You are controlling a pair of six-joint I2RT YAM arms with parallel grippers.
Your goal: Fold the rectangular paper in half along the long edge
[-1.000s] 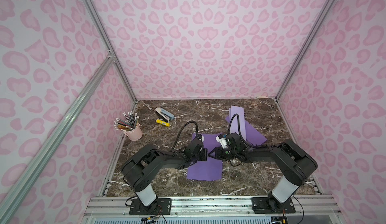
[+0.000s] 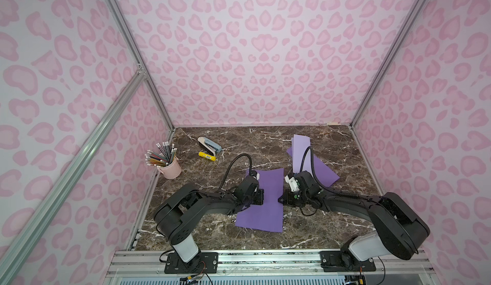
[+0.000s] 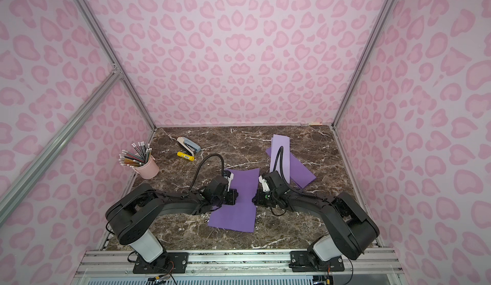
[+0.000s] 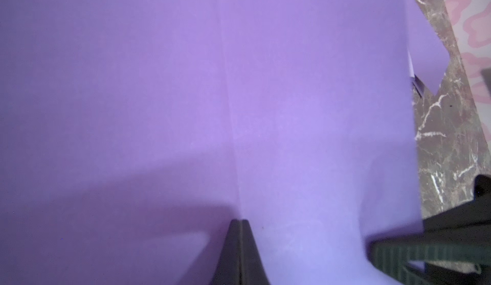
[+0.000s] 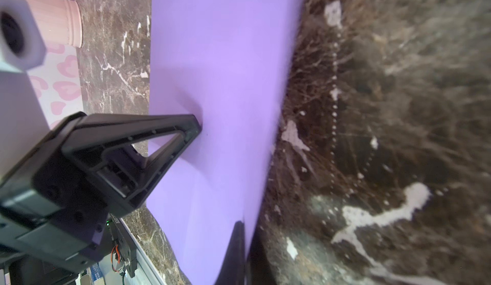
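Observation:
The purple paper (image 2: 263, 218) lies on the table under both grippers, its long sides running front to back. A faint crease runs down it in the left wrist view. My left gripper is shut, its tips down on the paper at the crease with nothing seen between them. At the paper's right edge, my right gripper is shut with the edge running in between its fingers. That edge is raised and slightly curved there. The left arm hides part of the paper's left side in the top views.
More purple sheets, including a pale folded strip (image 2: 301, 152), lie behind the right arm. Back left are a stapler (image 2: 208, 145), a yellow glue stick (image 2: 207, 156) and a pink pencil cup (image 2: 171, 169). The table is clear in the middle back.
My right gripper has moved to the right, away from the left one, with the paper's right side spread out further. The left gripper has stayed in place.

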